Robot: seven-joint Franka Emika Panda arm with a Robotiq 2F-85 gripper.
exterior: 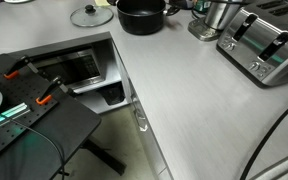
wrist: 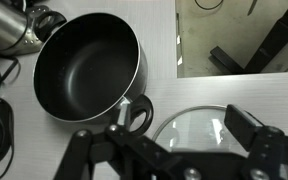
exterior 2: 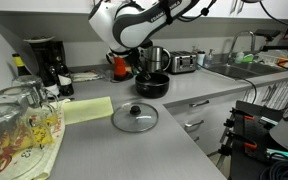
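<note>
My open gripper looks down over the counter in the wrist view, with no object gripped. A black pot (wrist: 91, 68) stands uncovered at upper left, its dark inside empty. Below and right of it lies the glass lid (wrist: 196, 125), partly hidden by the fingers (wrist: 246, 128). From the second exterior view, the gripper hangs above and near the pot (exterior 2: 152, 88), with the lid (exterior 2: 134, 118) flat on the counter closer to the camera. The first exterior view shows the pot (exterior: 142, 18) and lid (exterior: 91, 16) apart; the gripper is out of that view.
A steel toaster (exterior: 268, 40) and kettle (exterior: 213, 15) stand past the pot. Bottles (exterior 2: 62, 75), a yellow cloth (exterior 2: 87, 110) and a rack of glasses (exterior 2: 19, 135) occupy the left side of the second exterior view. The counter (exterior: 184, 90) in front of the toaster is clear.
</note>
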